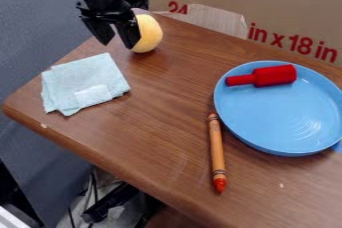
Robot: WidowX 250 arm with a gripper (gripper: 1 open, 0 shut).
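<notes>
My black gripper [118,34] reaches down at the top left, its fingers just left of a yellow egg-shaped object [146,34] near the back of the wooden table. Whether its fingers touch that object, and how wide they stand, is unclear. A folded pale blue cloth [83,84] lies at the left. A blue plate [283,124] at the right holds a red cylindrical object with a handle [273,75]. An orange crayon [217,154] lies beside the plate.
A cardboard box [247,2] stands along the back, with a translucent piece [214,17] at its foot. The middle of the table [160,132] is clear. The table's edge runs along the left, above a grey floor or cloth.
</notes>
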